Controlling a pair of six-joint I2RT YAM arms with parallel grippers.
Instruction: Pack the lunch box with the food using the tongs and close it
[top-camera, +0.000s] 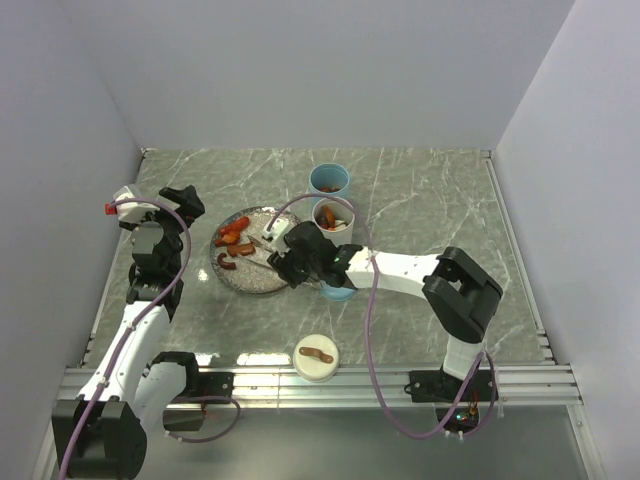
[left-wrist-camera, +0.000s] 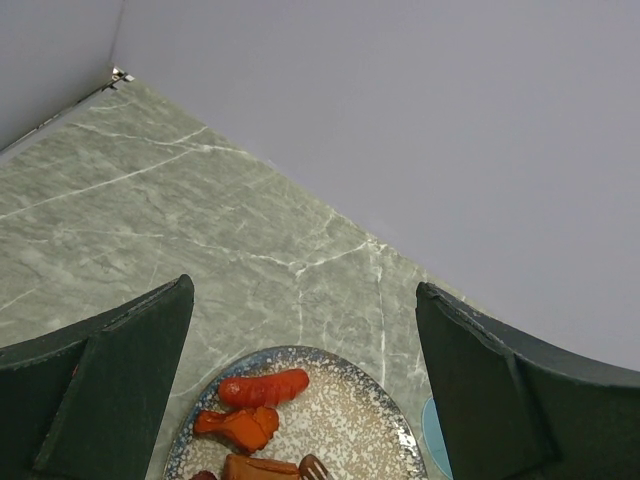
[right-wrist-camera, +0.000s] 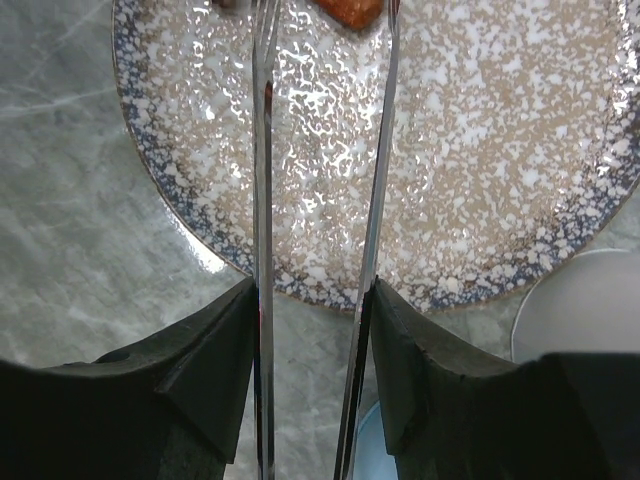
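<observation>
A round speckled plate (top-camera: 266, 281) holds a red sausage (top-camera: 239, 223), an orange piece (top-camera: 228, 239), a brown piece (top-camera: 241, 249) and a dark curved piece (top-camera: 226, 262). Over the plate, at its right side, is my right gripper, its fingers apart on either side of metal tongs (right-wrist-camera: 263, 180). The tongs' arms are spread; one tip is forked and both reach toward the food. My left gripper stands open and empty beyond the plate's left edge. A white container (top-camera: 336, 235) and a blue container (top-camera: 329, 172) stand behind my right gripper, both with food inside.
In front lies a white lid (top-camera: 317, 371) with a brown handle. A blue lid (top-camera: 338, 294) is partly hidden beneath my right arm. The right side of the marble table (top-camera: 430, 190) is clear; walls rise at the back and sides.
</observation>
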